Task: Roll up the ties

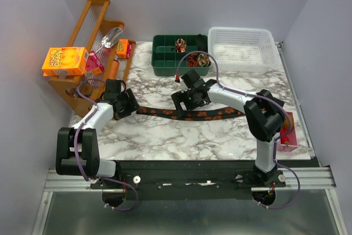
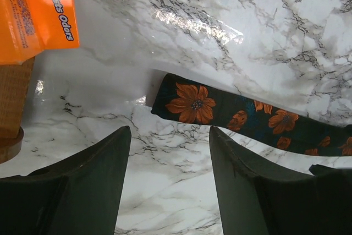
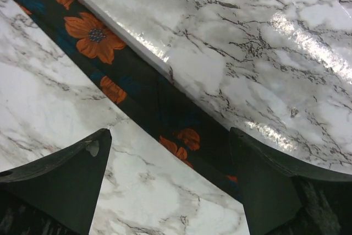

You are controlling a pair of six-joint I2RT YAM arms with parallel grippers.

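Observation:
A dark tie with orange flowers (image 1: 157,111) lies stretched flat and lengthwise across the marble table. Its narrow left end (image 2: 184,103) shows ahead of my left gripper, which is open and empty near that end, in front of the wooden rack. My right gripper (image 1: 180,103) is over the middle of the tie; in the right wrist view the band (image 3: 143,97) runs diagonally beneath its open fingers (image 3: 66,185). The tie's right part is partly hidden by the right arm in the top view.
A wooden rack with orange boxes (image 1: 64,60) stands at the left. A green compartment tray (image 1: 165,53) holding rolled ties and a white basket (image 1: 242,48) are at the back. A pink bin (image 1: 287,141) is at the right. The front of the table is clear.

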